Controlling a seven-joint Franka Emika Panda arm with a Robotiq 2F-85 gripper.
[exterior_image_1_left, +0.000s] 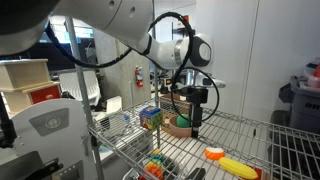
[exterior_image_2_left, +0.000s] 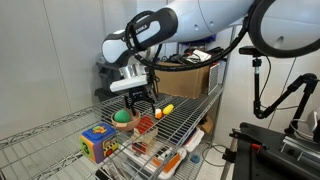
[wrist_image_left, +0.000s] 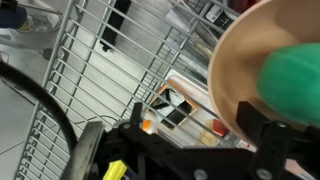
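A tan bowl (exterior_image_1_left: 177, 130) stands on the wire rack, with a rounded green thing (exterior_image_2_left: 122, 116) inside it. My gripper (exterior_image_1_left: 190, 124) is down at the bowl, partly covering it in exterior view 1. In the wrist view the bowl (wrist_image_left: 228, 85) fills the right side, and the green thing (wrist_image_left: 292, 82) shows within it. My gripper is open there: one finger lies over the bowl's inside, the other outside its wall. Whether either finger touches the bowl, I cannot tell.
A yellow long item (exterior_image_1_left: 238, 168) and an orange-and-white item (exterior_image_1_left: 214, 153) lie toward the front right. A colourful box (exterior_image_2_left: 98, 142) stands on the rack's other side. Small colourful items (exterior_image_1_left: 155, 164) sit near the front. Bare rack shows behind the box.
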